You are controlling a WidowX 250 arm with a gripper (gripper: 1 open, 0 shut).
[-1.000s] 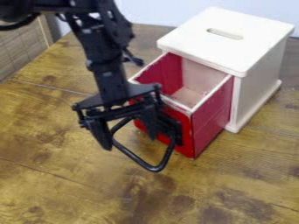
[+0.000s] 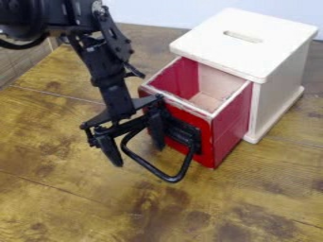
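Note:
A white box [image 2: 246,43] with a slot in its top has a red drawer [image 2: 225,128] pulled out toward the front left, its pale inside empty as far as visible. A black handle assembly [image 2: 177,175] with a large loop is on the drawer's red front. My black gripper [image 2: 132,137] hangs just left of the drawer front, at the loop, its fingers apart with the loop's left side between them.
The wooden floor [image 2: 76,203] is clear at the front and left. A pale wall stands at the back, and a tiled strip shows at the upper left.
Over the last second my gripper has shifted left from over the handle and drawer front, exposing more of the handle. The box and drawer look unchanged.

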